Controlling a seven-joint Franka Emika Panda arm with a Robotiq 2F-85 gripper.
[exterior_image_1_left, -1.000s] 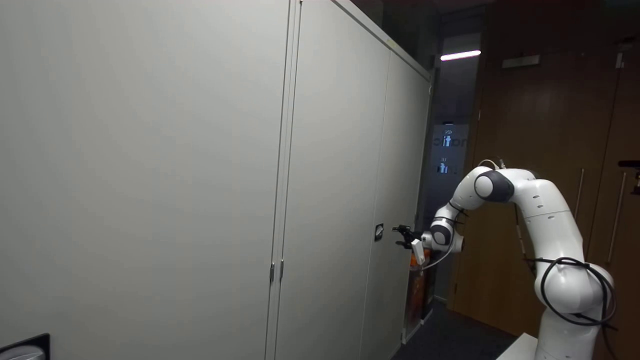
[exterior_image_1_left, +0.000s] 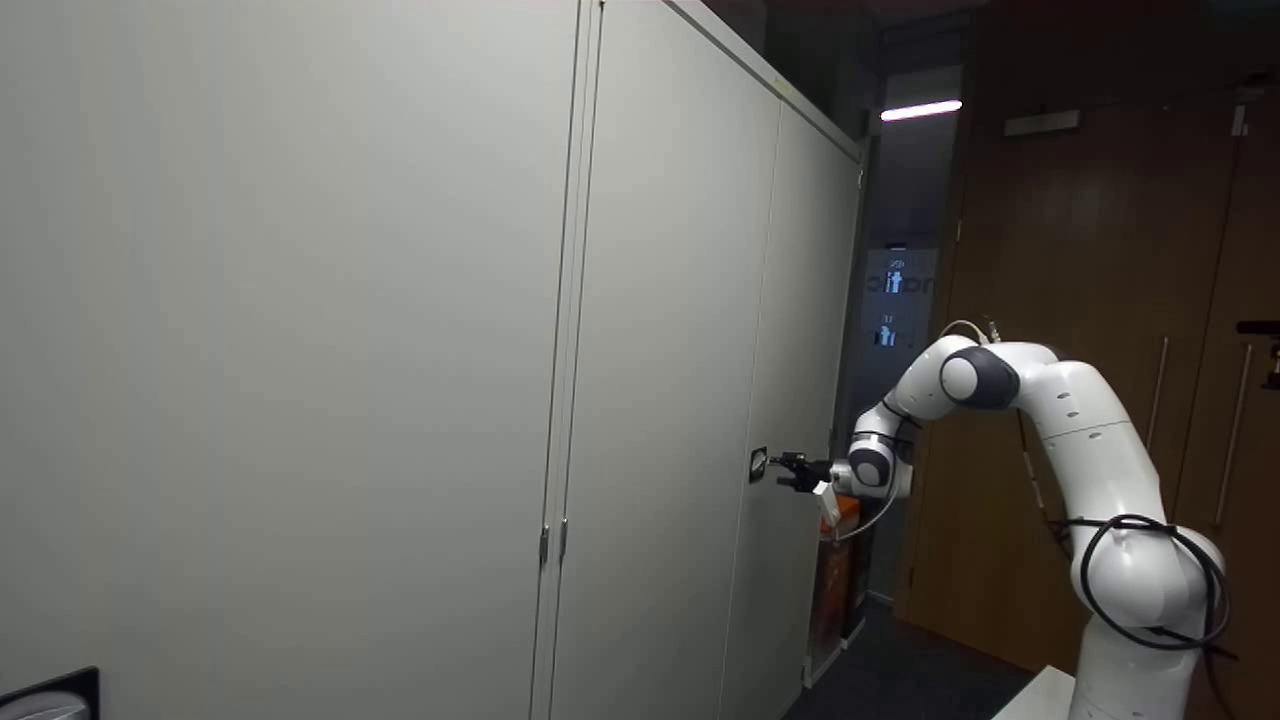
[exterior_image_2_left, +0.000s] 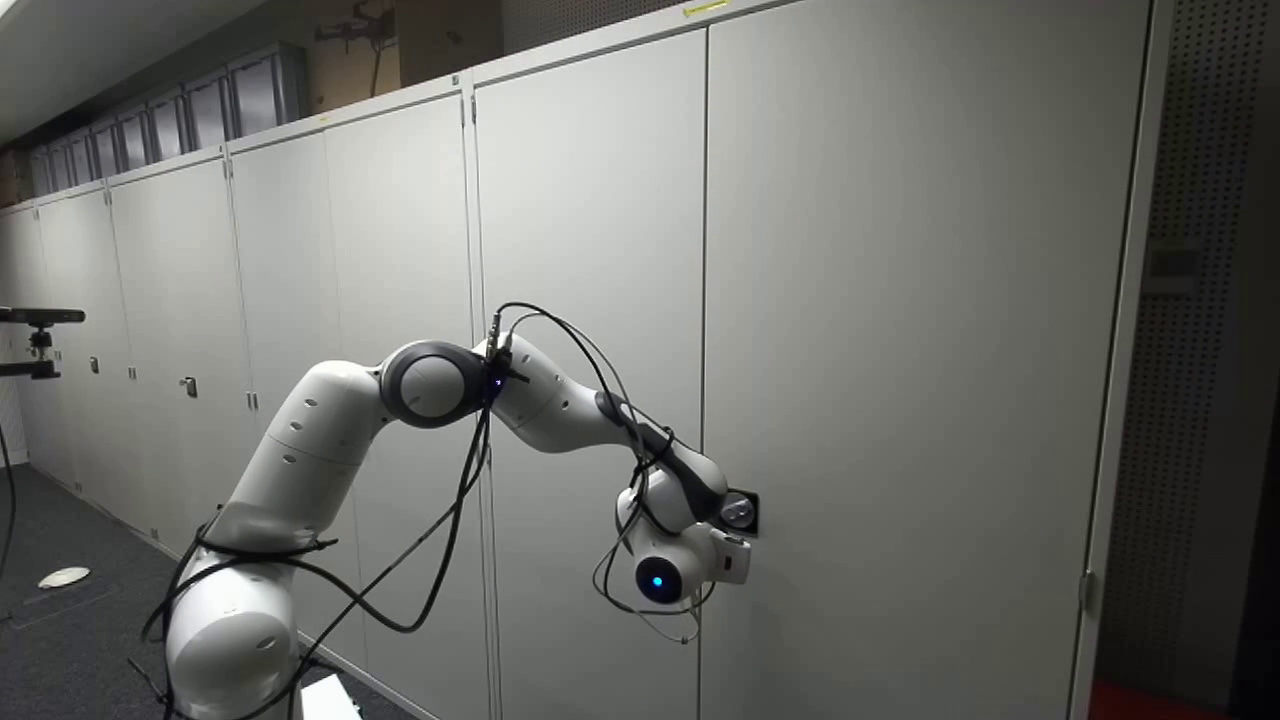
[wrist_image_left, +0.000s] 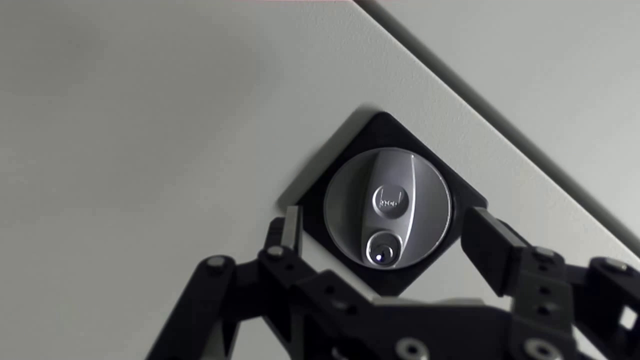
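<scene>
A round silver knob (wrist_image_left: 390, 201) with a raised grip bar and a keyhole is set in a black square plate (wrist_image_left: 384, 129) on the cabinet door. My gripper stands open, one black finger on each side of the knob in the wrist view; neither appears to touch it. In exterior view 1 the gripper (exterior_image_1_left: 777, 470) is close in front of the door, right at the black plate (exterior_image_1_left: 757, 464). Exterior view 2 shows the knob (exterior_image_2_left: 738, 512) beside the wrist, with the fingers hidden behind the arm.
The tall grey cabinet doors (exterior_image_2_left: 912, 300) look shut, and a narrow seam (wrist_image_left: 450, 78) runs near the knob. An orange-topped box (exterior_image_1_left: 840, 518) stands past the cabinet's end. Cables (exterior_image_2_left: 420, 600) hang loosely from the arm. Open floor (exterior_image_2_left: 72, 540) lies to the left in exterior view 2.
My gripper has moved toward the cabinet door, from a clear gap away to right at the knob. Its fingers look closer together than before. The door has not moved.
</scene>
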